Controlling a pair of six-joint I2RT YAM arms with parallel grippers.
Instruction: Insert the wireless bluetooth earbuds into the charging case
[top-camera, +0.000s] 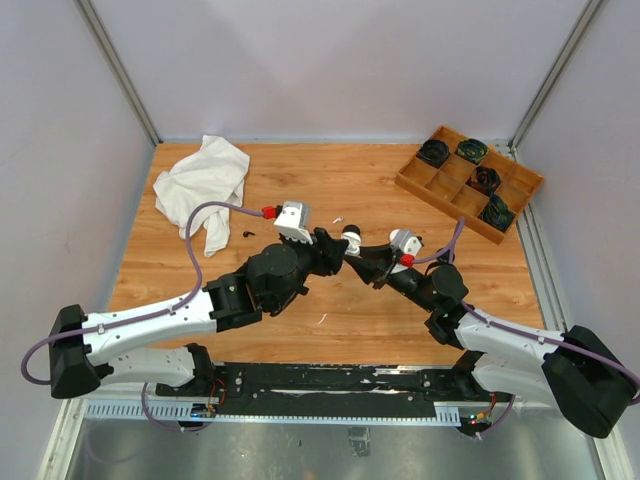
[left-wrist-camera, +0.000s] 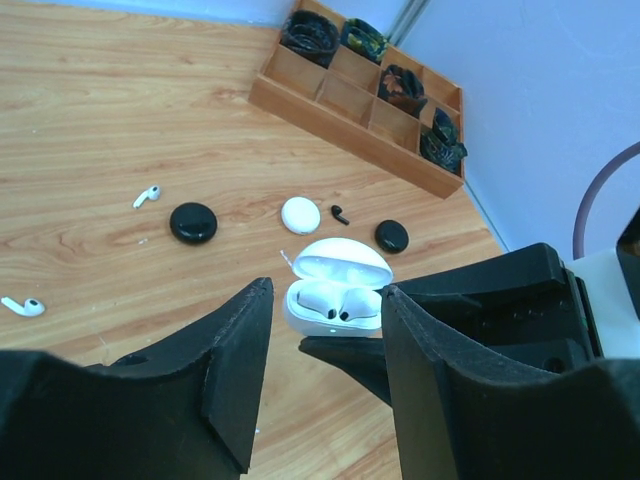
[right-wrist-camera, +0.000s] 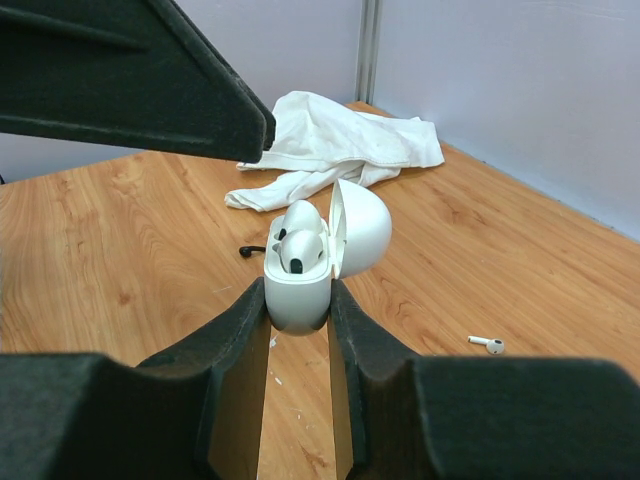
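A white charging case (right-wrist-camera: 297, 300) with its lid raised is held up by my right gripper, whose fingers are shut on its lower body. Two white earbuds (right-wrist-camera: 302, 250) sit side by side in the case's slots, dark tips showing. In the left wrist view both earbuds (left-wrist-camera: 320, 294) appear seated under the raised lid of the case (left-wrist-camera: 335, 325). My left gripper is open, its fingers (left-wrist-camera: 245, 330) apart with nothing between them, just back from the case. From above, the grippers face each other over the table, and the case (top-camera: 351, 241) is small between them.
A wooden compartment box (top-camera: 408, 184) with dark bundles stands at the back right, a white cloth (top-camera: 205, 185) at the back left. Loose white earbuds (left-wrist-camera: 148, 196), black cases (left-wrist-camera: 193, 223) and a white case (left-wrist-camera: 300, 215) lie scattered on the table.
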